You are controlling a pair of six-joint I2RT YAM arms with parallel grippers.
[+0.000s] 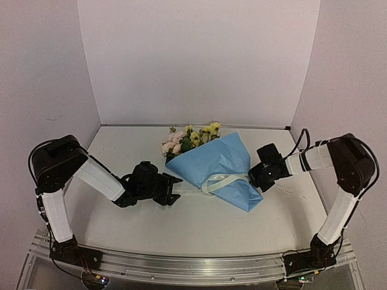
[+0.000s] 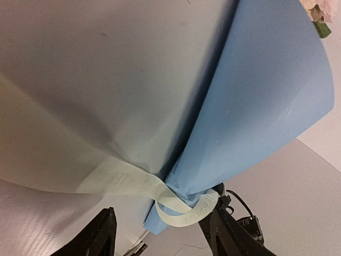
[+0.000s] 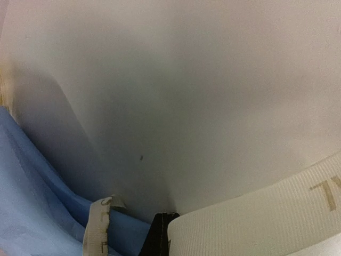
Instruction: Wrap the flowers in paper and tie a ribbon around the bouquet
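Note:
The bouquet lies on the table in the top view, its pink and yellow flowers (image 1: 189,138) at the upper left and its blue wrapping paper (image 1: 217,158) narrowing to the lower right. A pale ribbon (image 1: 225,179) passes around the narrow part in a loose loop. From it one tail runs left to my left gripper (image 1: 175,189), whose fingers (image 2: 98,237) stand apart with nothing between them; the tail (image 2: 106,178) passes beyond them. Close by the narrow end, my right gripper (image 1: 256,180) is shut on the other ribbon part (image 3: 256,213). One dark fingertip (image 3: 158,232) shows there; the other is hidden behind ribbon.
The white table (image 1: 181,226) is otherwise clear in front of the bouquet and at its left. A metal rail (image 1: 193,266) runs along the front edge, and walls close off the back and both sides.

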